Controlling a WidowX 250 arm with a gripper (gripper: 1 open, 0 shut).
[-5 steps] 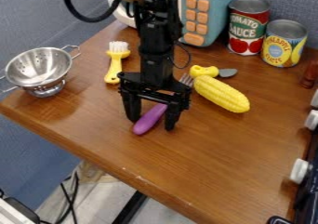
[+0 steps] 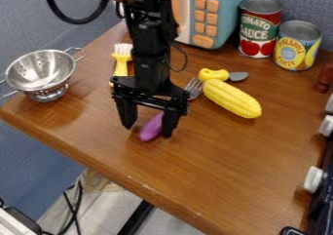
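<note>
My black gripper hangs low over the middle of the table, its fingers apart around the purple handle of a fork. The fork lies on the wood, partly hidden by the gripper; whether the fingers touch it is unclear. To the right lie a yellow corn and the fork's head, partly hidden.
A steel colander sits at the left edge. A brush, a yellow-handled tool, two cans and a teal toy appliance stand or lie at the back. The front of the table is clear.
My gripper has shifted slightly left over the purple fork handle, which now shows less of its length.
</note>
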